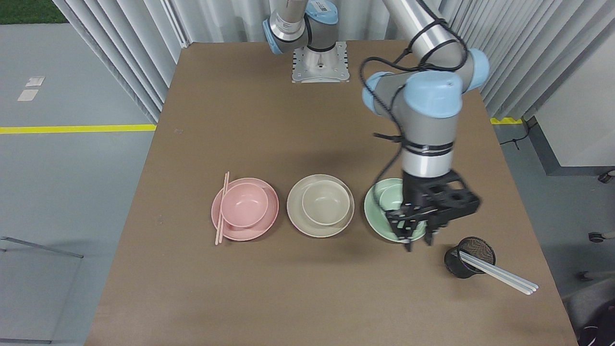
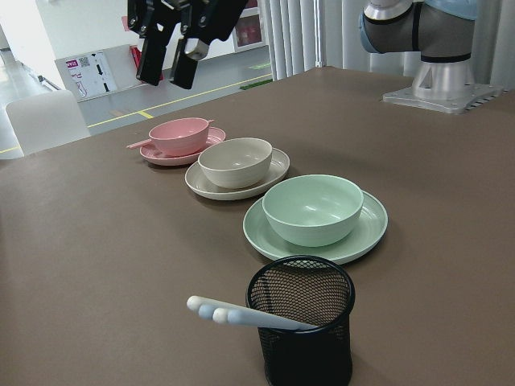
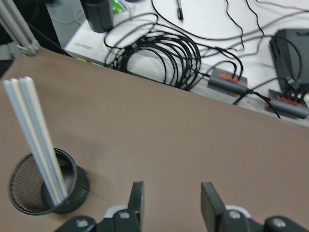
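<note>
My gripper hangs open over the green plate and green bowl, partly hiding them in the front view; nothing shows between its fingers. The black mesh holder stands at right, with several pale chopsticks leaning out of it. In the wrist view the holder is left of my fingers. The cream bowl sits on its cream plate in the middle. At left a pink bowl sits on a pink plate, with pink chopsticks across the plate's left side.
The brown table is clear at the front and behind the dishes. In the wrist view, a white surface with coiled cables and boxes lies beyond the table edge. The robot's base is at the back.
</note>
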